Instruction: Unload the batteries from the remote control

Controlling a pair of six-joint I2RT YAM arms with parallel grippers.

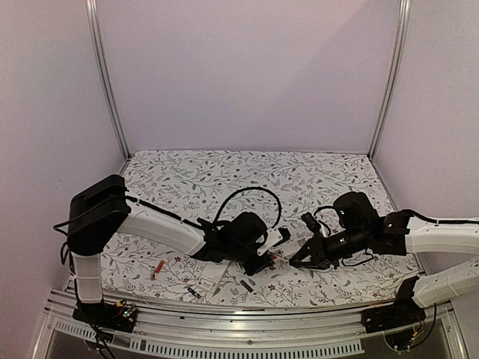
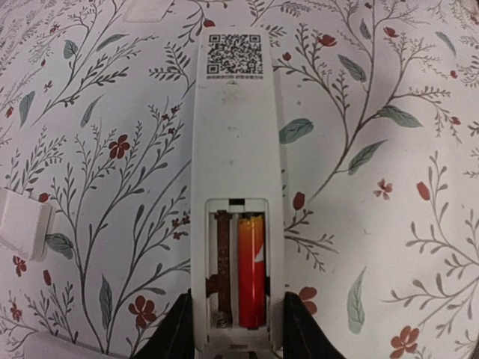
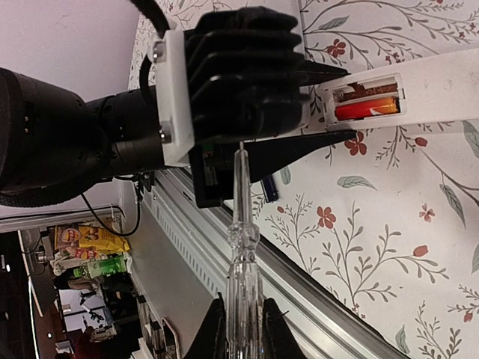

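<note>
A white remote (image 2: 236, 134) lies face down with its battery bay uncovered. A red-orange battery (image 2: 251, 272) sits in the bay beside a brownish, rusty-looking slot (image 2: 223, 269). My left gripper is shut on the remote's bay end. My right gripper is shut on a clear-handled screwdriver (image 3: 244, 247), whose thin tip points toward the left gripper in the right wrist view. In the top view the right gripper (image 1: 299, 258) is just right of the left one.
Loose batteries lie on the flowered mat, including a red one (image 1: 159, 267) at left and a dark one (image 1: 247, 286) near the front. A white object (image 1: 213, 277) lies under the left arm. The mat's back is clear; a metal rail (image 1: 249, 336) runs along the front.
</note>
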